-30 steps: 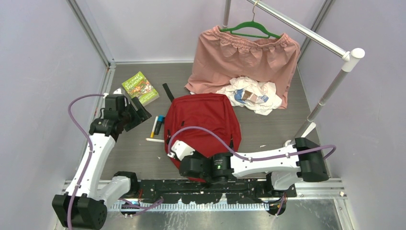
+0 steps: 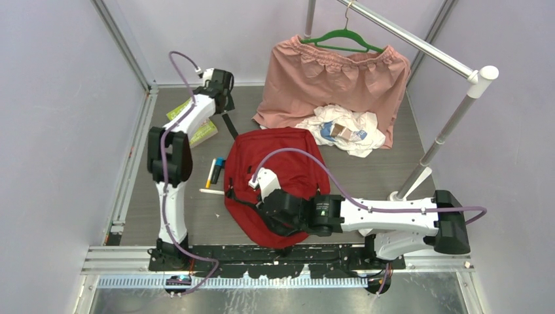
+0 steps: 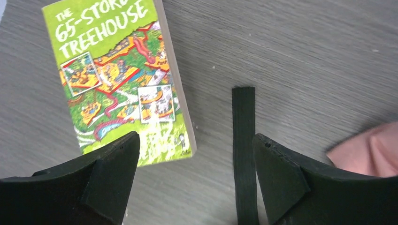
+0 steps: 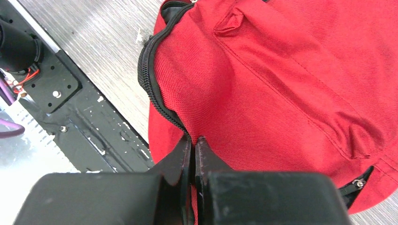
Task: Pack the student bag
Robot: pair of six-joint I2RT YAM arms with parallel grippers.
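The red bag [image 2: 288,150] lies in the middle of the floor. In the right wrist view my right gripper is shut on the bag's zippered edge [image 4: 162,93]. My left gripper hangs open over the floor beside the green Treehouse book [image 3: 115,79], with a black strap [image 3: 243,136] between and beyond its fingers, below it. Markers [image 2: 211,173] lie left of the bag.
Pink shorts [image 2: 327,78] hang on a green hanger from a rail at the back right, with a crumpled white cloth [image 2: 357,144] below. Bare floor [image 2: 373,176] shows right of the bag. Walls enclose the sides.
My left arm has swung up toward the back, over the book. My right gripper has shifted at the bag's front, moving up and right from its place a second ago.
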